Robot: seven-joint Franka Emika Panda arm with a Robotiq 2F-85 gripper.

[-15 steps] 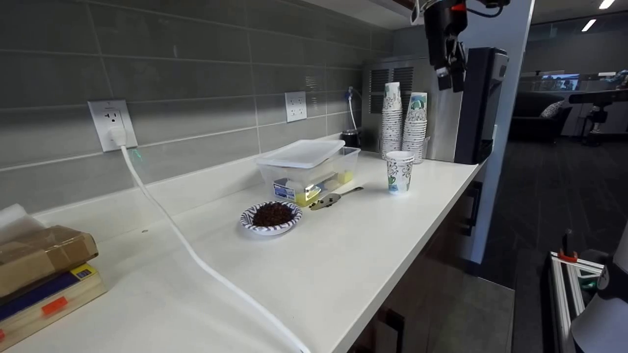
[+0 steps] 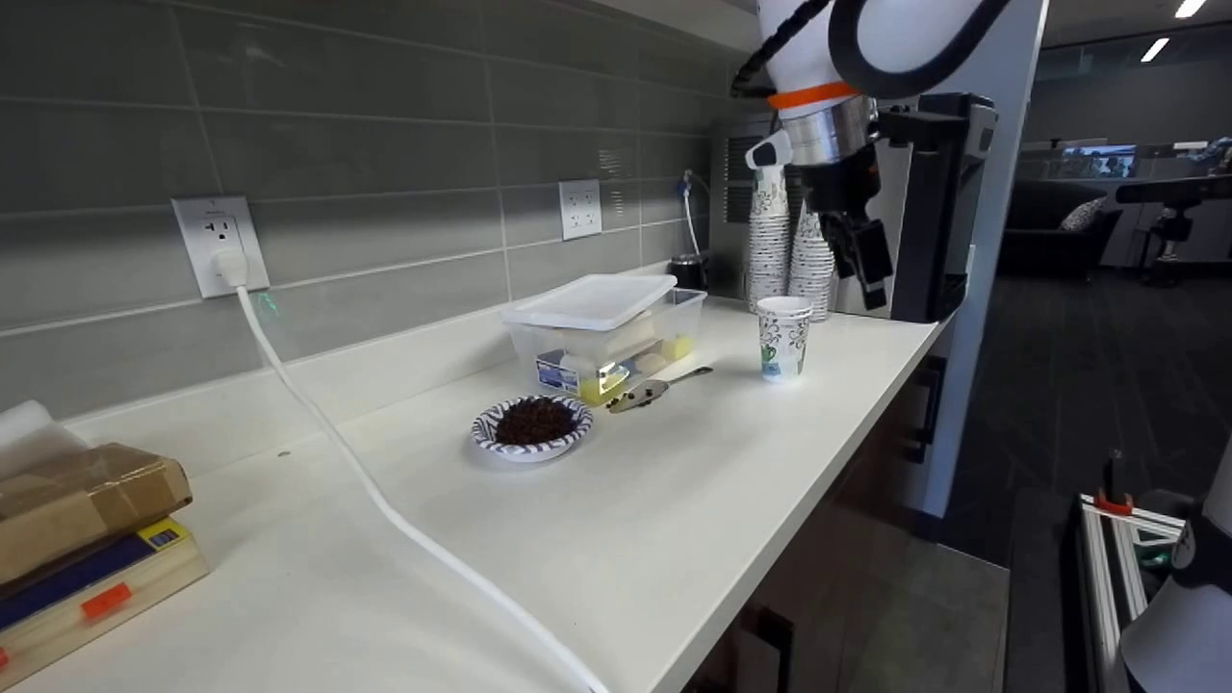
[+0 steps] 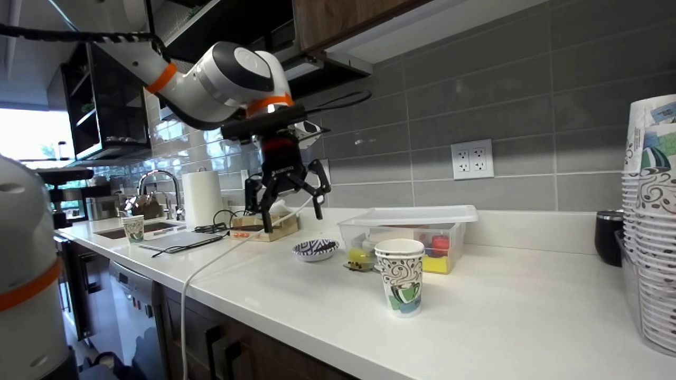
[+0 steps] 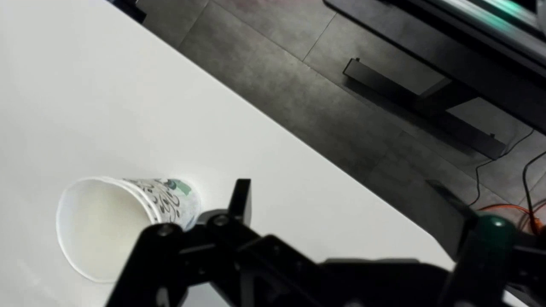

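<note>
A patterned paper cup (image 2: 784, 346), which seems to be two nested together, stands upright on the counter. My gripper (image 2: 874, 295) hangs above the counter, higher than the cup and to its right in the first exterior view. In the second exterior view the gripper (image 3: 292, 218) has its fingers spread, with no object held. From the wrist the cup (image 4: 176, 197) appears left of the left fingertip, outside the gap, its inside looking empty. A patterned bowl (image 2: 532, 427) of dark bits sits farther along, beside a metal scoop or server (image 2: 642, 395).
A clear plastic bin (image 2: 606, 335) with a loose lid stands by the wall. Tall cup stacks (image 2: 769, 248) rise at the far end. A white cable (image 2: 398, 520) crosses the counter. Open counter (image 3: 500, 316) lies to the cup's right in the second exterior view.
My arm has come down a long way and tilted, bringing the gripper from high up to nearer the cup's height. The cup, bowl and bin have stayed put.
</note>
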